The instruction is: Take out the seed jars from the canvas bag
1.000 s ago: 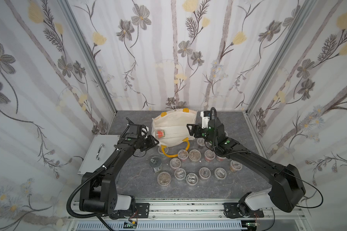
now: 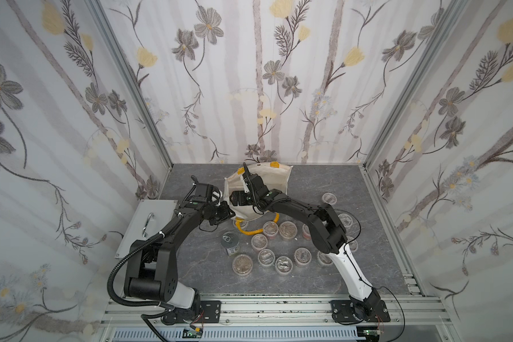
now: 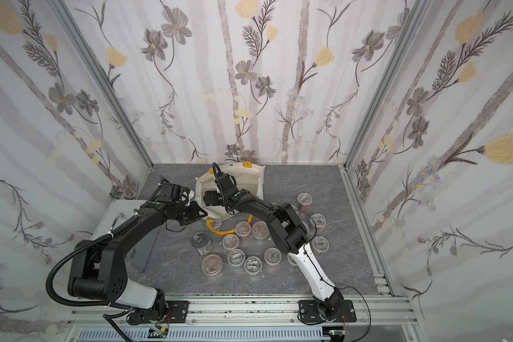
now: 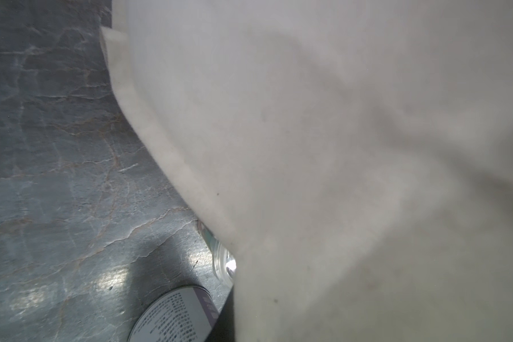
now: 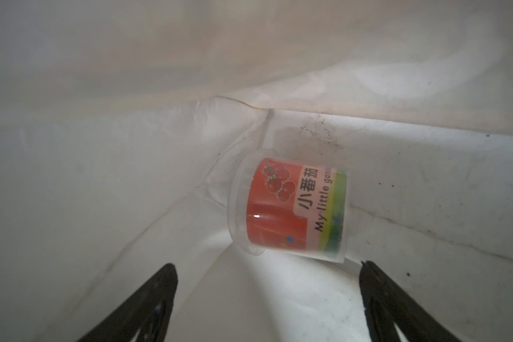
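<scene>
The white canvas bag (image 2: 279,176) with yellow handles stands at the back of the table. My right gripper is inside it, open, its fingers below and either side of a seed jar (image 5: 282,211) with a red tomato label, lying on its side in the bag's corner. My left gripper (image 2: 225,211) is at the bag's left front side; in the left wrist view the pale fabric (image 4: 353,142) fills most of the picture, and whether that gripper holds it is hidden.
Several lidded jars (image 2: 242,264) stand across the front and right of the table. A larger tin (image 2: 230,244) is below my left gripper. A white box with a handle (image 2: 136,228) stands at the left.
My right gripper has moved left and down into the bag, over the red-labelled jar. The left arm has shifted only slightly.
</scene>
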